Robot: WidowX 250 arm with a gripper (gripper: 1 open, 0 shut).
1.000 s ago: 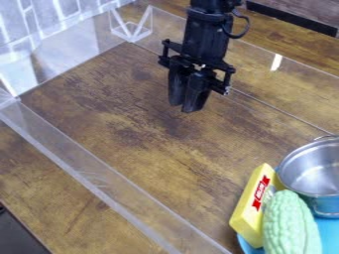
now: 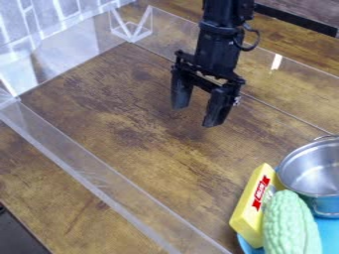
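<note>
My black gripper (image 2: 199, 95) hangs at the upper middle of the camera view, over the bare wooden surface (image 2: 119, 119). It stands open, its fingers apart with nothing between them.
At the lower right are a yellow box (image 2: 252, 207) with a red label, a metal pot (image 2: 311, 171) and a green corn-like object (image 2: 288, 226) on a blue base. Clear walls edge the wooden area. The middle and left are clear.
Over the last second my gripper has turned and its fingers have come to show wider apart. It has shifted slightly right. The objects at the lower right are unmoved.
</note>
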